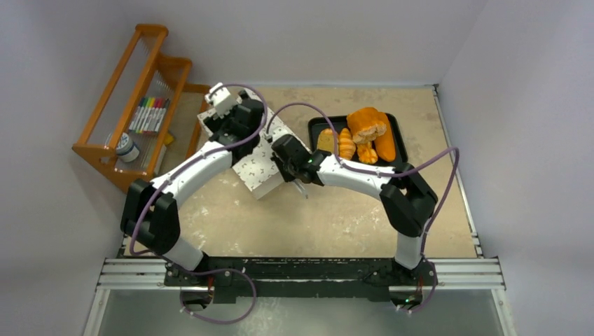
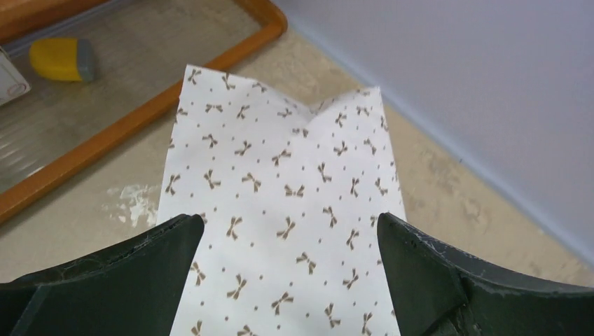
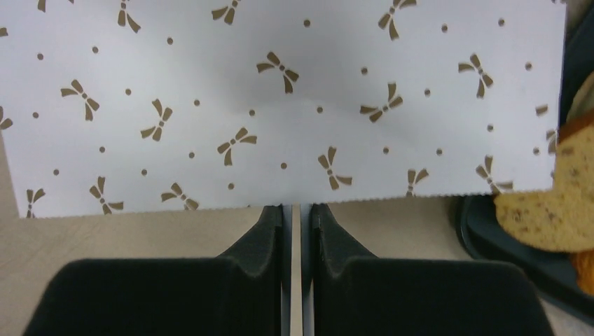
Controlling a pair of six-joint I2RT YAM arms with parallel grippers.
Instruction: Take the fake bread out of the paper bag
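Observation:
The white paper bag with bow print (image 1: 256, 168) lies at the centre-left of the table, under both arms. My left gripper (image 1: 228, 122) is over its far part, open, with the bag below and between the fingers in the left wrist view (image 2: 291, 245). My right gripper (image 1: 284, 168) is at the bag's right side; in its wrist view the fingertips (image 3: 315, 217) nearly meet at the bag's edge, and whether they hold paper is unclear. Several fake breads (image 1: 364, 124) sit on a black tray (image 1: 401, 147); the bag's inside is hidden.
A wooden shelf (image 1: 105, 147) with markers and a jar stands at the left. The back wall is close behind the bag. Bare table lies to the right of the tray and at the front.

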